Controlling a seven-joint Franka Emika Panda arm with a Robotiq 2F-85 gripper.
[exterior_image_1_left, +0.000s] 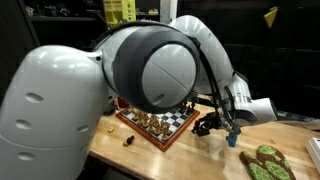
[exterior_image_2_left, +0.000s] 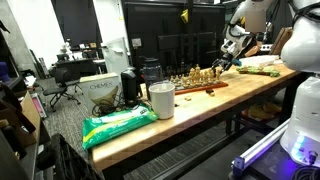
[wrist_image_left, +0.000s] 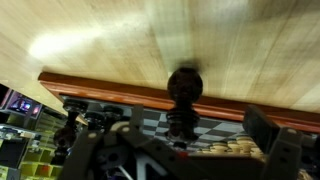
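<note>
In the wrist view my gripper is open, its two dark fingers wide apart. A dark brown chess piece (wrist_image_left: 183, 86) shows in the gap between them in that view, overlapping the board's red-brown edge; neither finger touches it. I cannot tell how far below the fingertips it is. The chessboard (exterior_image_1_left: 181, 121) carries several pieces. From exterior view 1 the gripper (exterior_image_1_left: 207, 124) appears at the board's right side, over the wooden table. It is small and far off in exterior view 2, beyond the chess pieces (exterior_image_2_left: 192, 77).
A dark piece (exterior_image_1_left: 130, 140) is at the near left of the table. A green-brown patterned thing (exterior_image_1_left: 268, 163) lies at the right. In exterior view 2, a white container (exterior_image_2_left: 162, 100) and a green bag (exterior_image_2_left: 120, 122) occupy the near end of the table.
</note>
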